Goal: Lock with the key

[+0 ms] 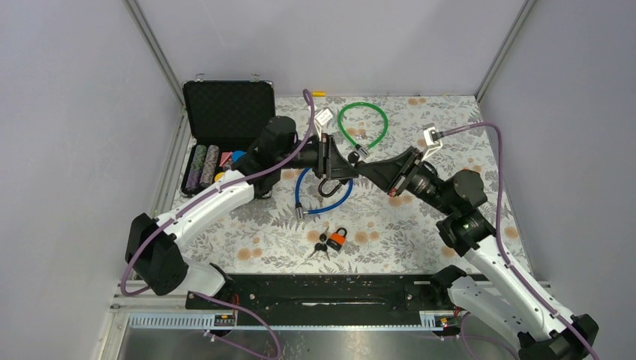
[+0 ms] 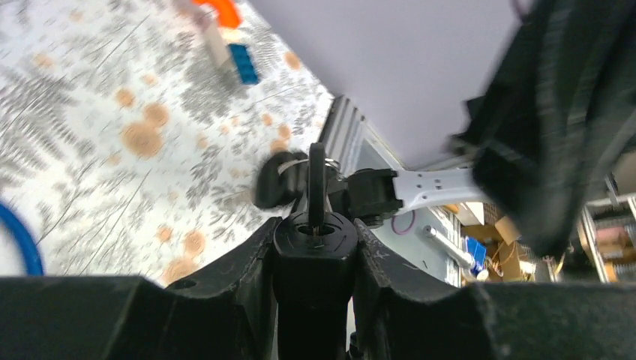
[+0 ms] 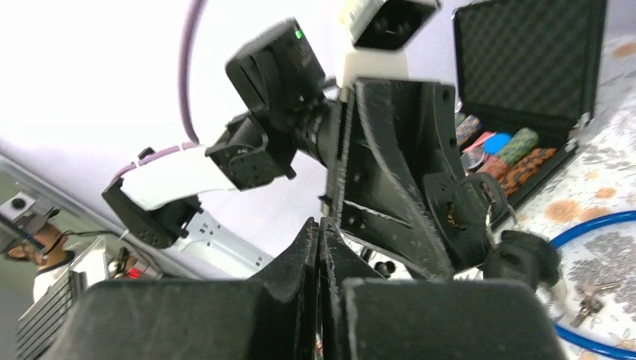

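Note:
My left gripper is shut on a black padlock (image 2: 315,238), above the table's middle. The padlock's shackle (image 2: 316,180) stands up from the body in the left wrist view; in the top view, the shackle (image 1: 330,187) shows below my left fingers. A dark, rounded piece with a thin ring, apparently a key head (image 3: 523,259), hangs beside the lock; its blade is hidden. From the right comes my right gripper (image 1: 360,168), its tips close to the left one in the top view. In the right wrist view its fingers (image 3: 300,262) are shut, with nothing visible between them.
An open blue cable lock (image 1: 345,196) lies below the arms, a green cable lock (image 1: 386,124) behind. In front lie an orange-and-black padlock (image 1: 337,240) and loose keys (image 1: 320,247). An open case (image 1: 229,112) stands back left. The right half of the table is mostly clear.

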